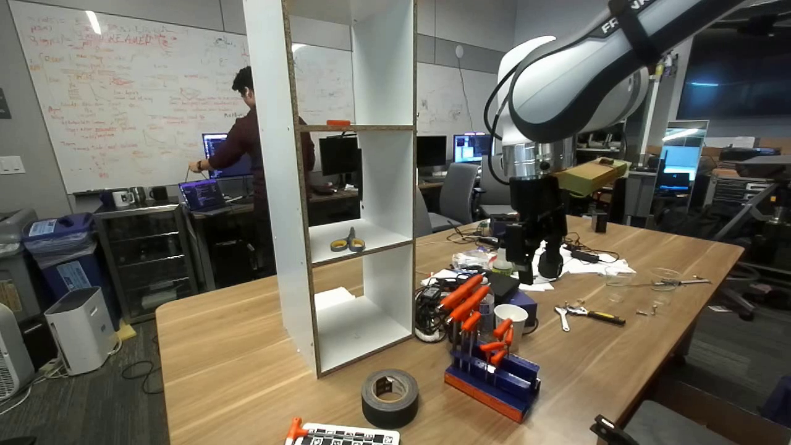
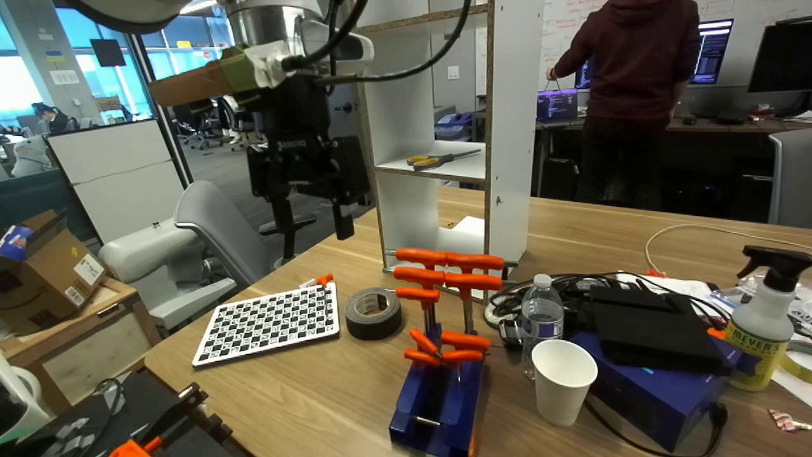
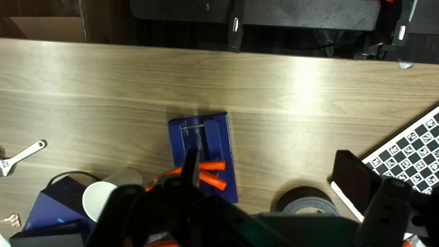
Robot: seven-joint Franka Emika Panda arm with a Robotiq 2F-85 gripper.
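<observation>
My gripper (image 2: 316,240) hangs above the table, fingers pointing down and apart, with nothing seen between them. In the wrist view, the open gripper has bare tabletop and part of a tape roll showing in its gap. Below the left finger stands a blue holder (image 3: 230,164) of orange-handled hex keys, partly hidden by the gripper. The black tape roll (image 2: 373,313) lies flat between that holder and a checkered board (image 2: 266,323). Yellow-and-black scissors (image 1: 348,241) rest on the shelf unit's (image 1: 363,345) middle shelf.
An orange item (image 1: 338,123) lies on the upper shelf. Beside the holder are a white cup (image 2: 563,381), a water bottle (image 2: 542,324), a blue box (image 2: 654,404) and cables. A wrench (image 3: 24,154) lies farther off. Bare wood surrounds the holder's front.
</observation>
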